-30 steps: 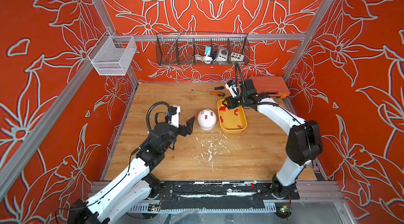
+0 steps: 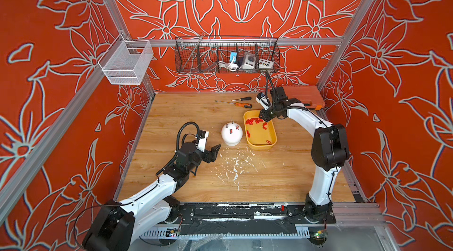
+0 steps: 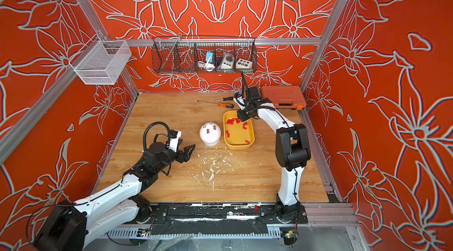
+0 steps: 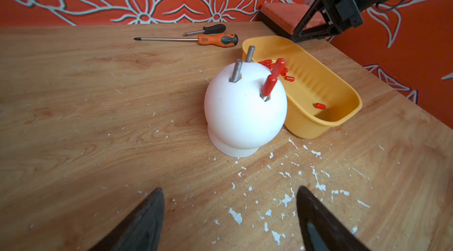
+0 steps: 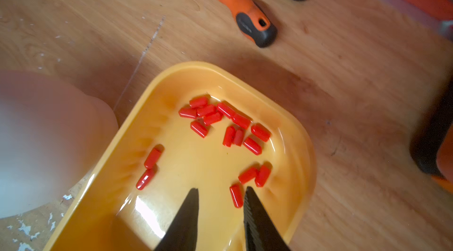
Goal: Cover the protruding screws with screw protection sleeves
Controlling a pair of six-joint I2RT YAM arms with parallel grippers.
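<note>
The white ball sits on its base with upright screws; two front-right ones wear red sleeves, while the bare screws show at left and behind. Beside it the yellow tray holds loose red sleeves, mostly toward its back. My right gripper hangs over the tray, partly open, with nothing seen between its fingers. My left gripper is open and empty, left-front of the ball.
Two screwdrivers lie behind the tray, an orange case at back right. A wire basket hangs above. White flecks mark the table ahead of the ball; the left side is clear.
Over the last second my right gripper dipped over the tray and moved to the right and toward its back. My left gripper dropped well down and now sits lower in the top view, a little away from the ball.
</note>
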